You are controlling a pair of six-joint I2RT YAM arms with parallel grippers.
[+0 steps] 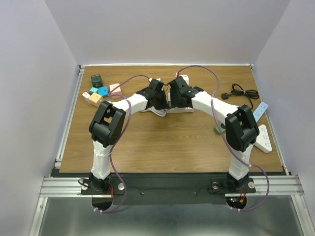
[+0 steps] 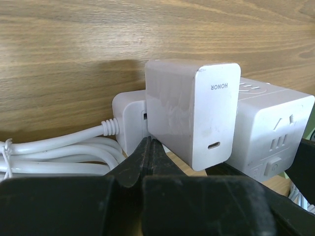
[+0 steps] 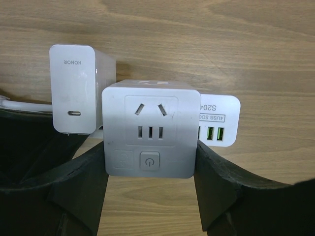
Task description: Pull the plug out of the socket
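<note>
A white power strip (image 3: 224, 105) lies on the wooden table, its cable coming out at the left. On it sit a white HONOR charger (image 3: 75, 93) and, beside that, a white cube plug (image 3: 151, 110) with outlet holes and a power button. My right gripper is shut on the cube plug, one finger on each side. In the left wrist view, my left gripper is shut, its tips beside the strip's cable end and the HONOR charger (image 2: 215, 118), with nothing showing between them. The cube's underside is hidden, so whether it is seated cannot be told.
The strip's bundled white cable (image 2: 64, 152) lies to the left. Several coloured blocks (image 1: 95, 100) stand at the back left. At the right lie a coiled black cable (image 1: 241, 91) and another white strip (image 1: 263, 138). The front middle of the table is clear.
</note>
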